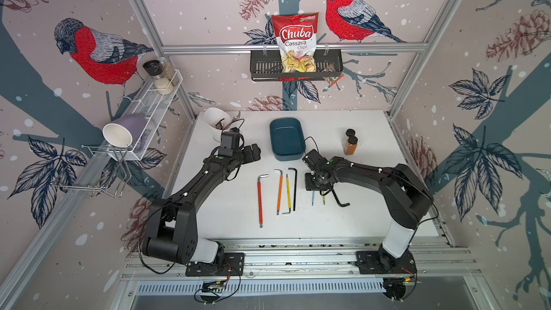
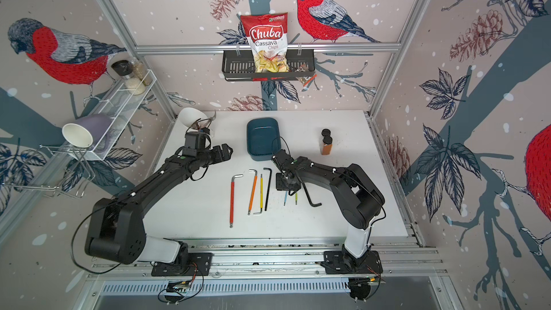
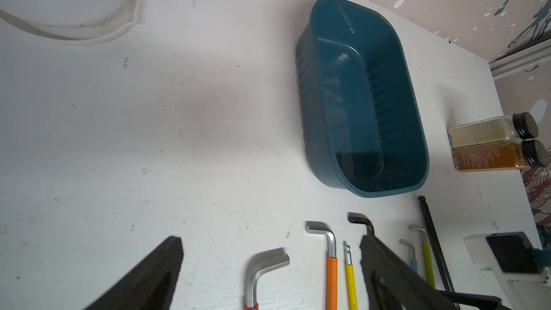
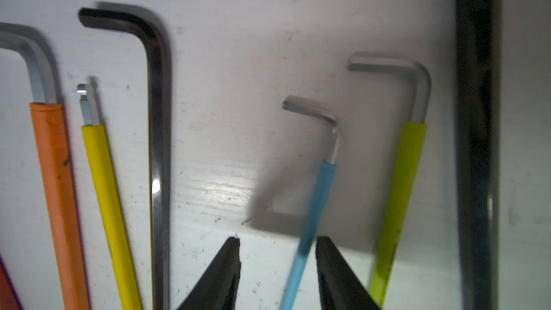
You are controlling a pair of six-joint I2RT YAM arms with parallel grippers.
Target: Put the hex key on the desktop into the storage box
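Note:
Several hex keys lie side by side on the white desktop: red (image 1: 260, 202), orange (image 1: 280, 194), yellow (image 1: 288, 192), black (image 4: 158, 155), blue (image 4: 318, 195), green (image 4: 404, 166) and a second black one (image 4: 477, 137) at the right. Low over the blue key, my right gripper has its fingers parted. Between them in the picture runs the blue handle, nearer the right finger; contact cannot be made out. The teal storage box (image 3: 321, 109) stands behind the keys, its visible floor empty. My left gripper is open above the desk, left of the box, holding nothing.
Two spice jars (image 1: 350, 146) stand right of the box. At the back left is a white container (image 2: 192, 116), close to the left arm. The desktop (image 3: 172, 126) between that container and the box is clear.

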